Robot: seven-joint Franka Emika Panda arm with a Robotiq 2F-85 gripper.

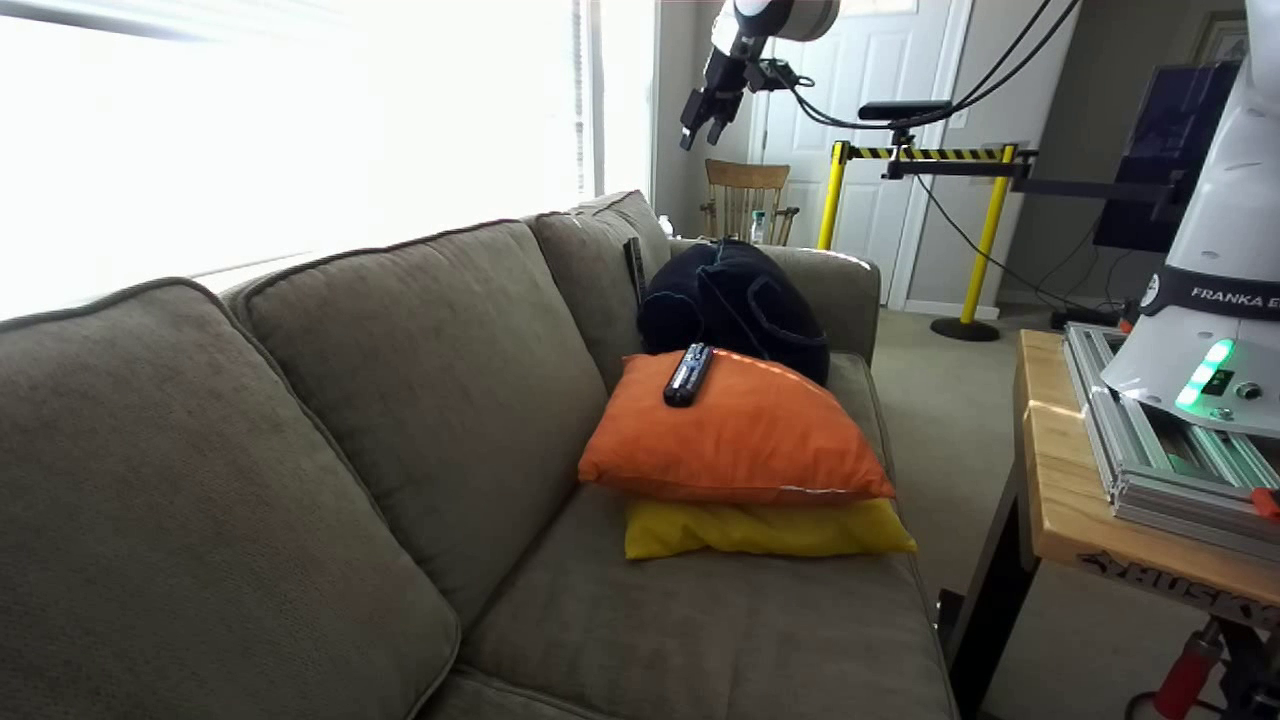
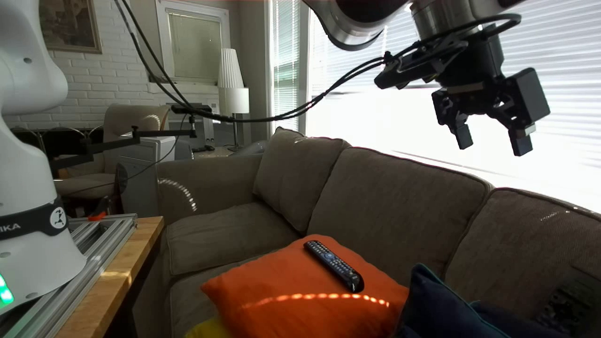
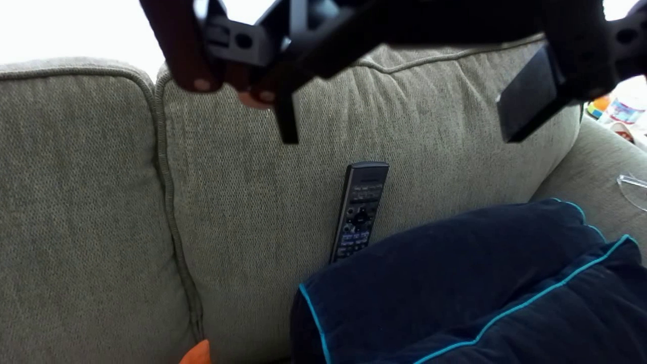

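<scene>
My gripper (image 2: 491,143) hangs open above the couch, its fingers apart and nothing between them. In the wrist view, a dark remote (image 3: 361,209) leans upright against the couch's back cushion, its lower end hidden behind a navy pillow (image 3: 449,273) with bright blue piping. That remote stands below my gripper and clear of it. A second, black remote (image 2: 333,265) lies face up on an orange pillow (image 2: 270,287). Beneath the orange pillow is a yellow pillow (image 1: 768,528) on the seat.
The beige couch (image 1: 348,360) has tall back cushions along the window. At its far end is an armrest (image 1: 840,282). My arm's base is fixed to a wooden bench (image 1: 1062,480) across from the couch. Cables (image 2: 253,120) loop from the arm.
</scene>
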